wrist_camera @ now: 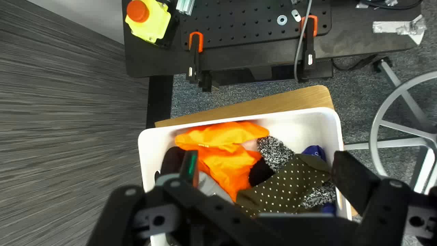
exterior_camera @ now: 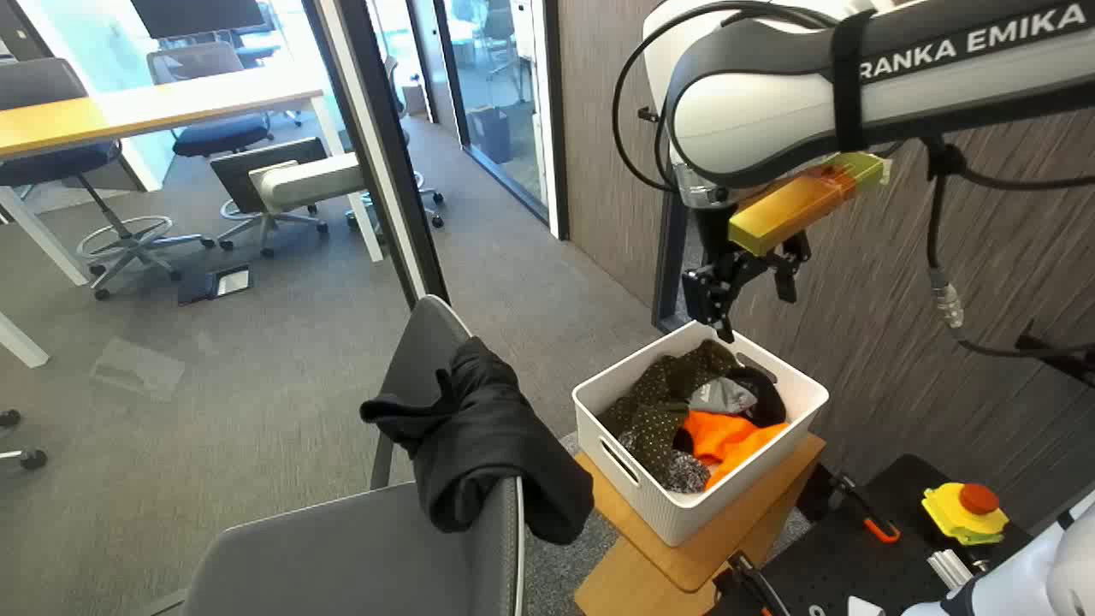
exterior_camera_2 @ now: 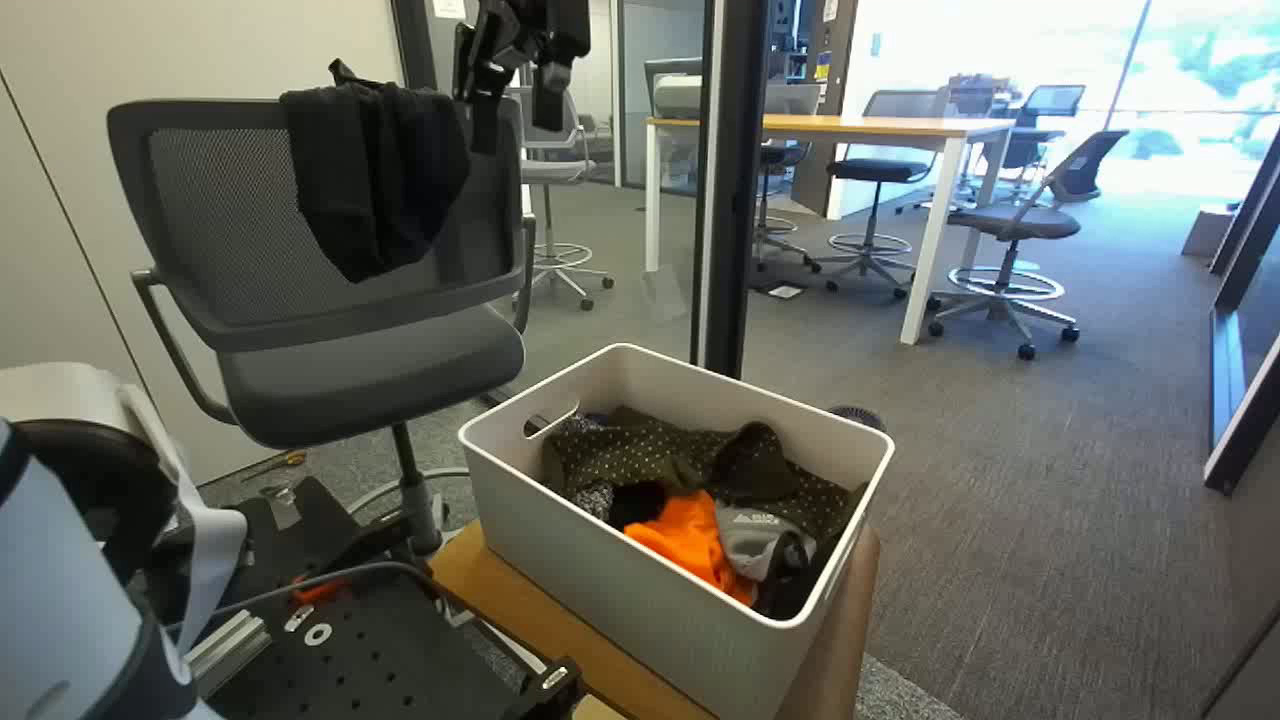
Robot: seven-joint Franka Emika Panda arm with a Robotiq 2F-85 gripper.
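My gripper (exterior_camera: 754, 310) hangs above the back part of a white basket (exterior_camera: 642, 506), open and with nothing between its fingers. Heaped in that basket are an orange cloth (wrist_camera: 224, 158), a dark olive dotted cloth (wrist_camera: 282, 182), a grey piece (exterior_camera_2: 756, 542) and a black-and-white speckled piece (wrist_camera: 275, 152). Over the backrest of a grey chair (exterior_camera_2: 216, 228) drapes a black garment (exterior_camera: 493, 436), to the left of the basket in exterior view 1. The gripper body covers the near part of the basket in the wrist view.
The basket stands on a wooden stand (exterior_camera: 708, 534). Beside it is a black bench (wrist_camera: 245, 53) with clamps and a red emergency button (wrist_camera: 137, 11). A dark wood-grain wall (wrist_camera: 73, 135) rises close on one side. Office tables and chairs stand farther back.
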